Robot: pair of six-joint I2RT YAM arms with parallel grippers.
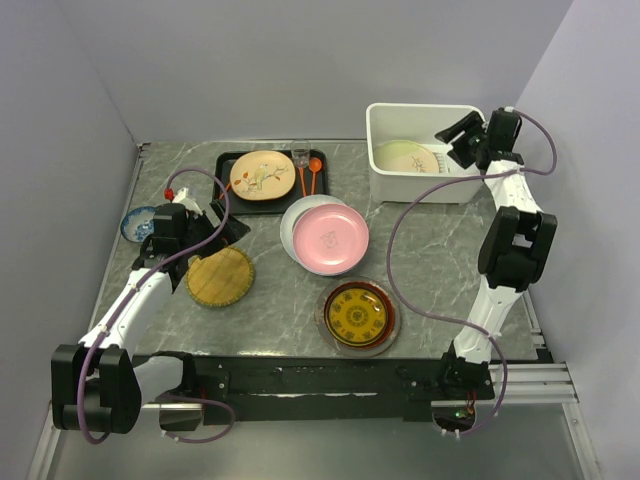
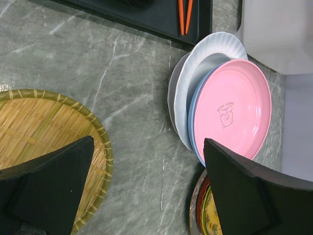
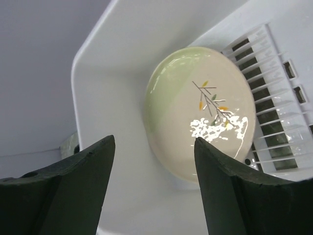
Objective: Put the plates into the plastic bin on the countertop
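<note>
Inside the white plastic bin (image 1: 420, 188) a cream plate with a leafy branch print (image 3: 188, 107) lies flat on the slotted bottom. Above it my right gripper is open, its fingers apart with nothing between them. A pink plate (image 1: 331, 239) rests on a blue one, both leaning in a white scalloped dish (image 2: 188, 83). On the black tray lies another cream plate with a bird print (image 1: 262, 176). Amber plates (image 1: 357, 315) are stacked near the front edge. My left gripper stands open and empty above the counter by a woven bamboo tray (image 2: 49, 127).
The black tray (image 1: 283, 204) also carries a glass (image 1: 301, 155) and orange-red utensils. A small blue-patterned dish (image 1: 137, 224) sits behind the left arm. Bare counter (image 1: 440, 265) spreads between the plates and the right arm.
</note>
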